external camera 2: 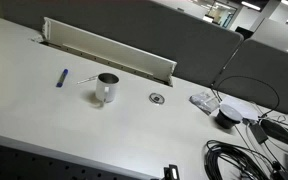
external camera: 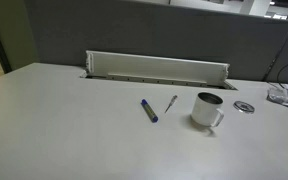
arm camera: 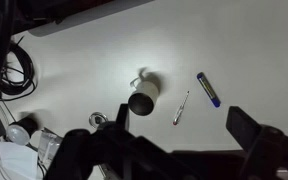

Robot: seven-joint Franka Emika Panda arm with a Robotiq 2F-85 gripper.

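A white mug [external camera: 207,112] with a dark inside stands upright on the white table; the wrist view has the mug [arm camera: 149,89] near the middle, its handle toward the top. Left of it in exterior view 1 lies a blue marker [external camera: 149,111] with a yellowish-green band. Between them rests a thin screwdriver-like tool [external camera: 171,103]. From the wrist, my gripper shows dark, widely parted fingers along the lower edge. It is open, and the tabletop objects lie below, untouched. Neither exterior view shows the gripper clearly.
A small round metal dish [external camera 2: 157,98] lies beyond the mug. Black cables [external camera 2: 234,160], a small pot-like item [external camera 2: 228,116] and a clear packet [external camera 2: 204,101] crowd the right end. A white trough [external camera: 156,68] runs along the back partition. The table's left side is bare.
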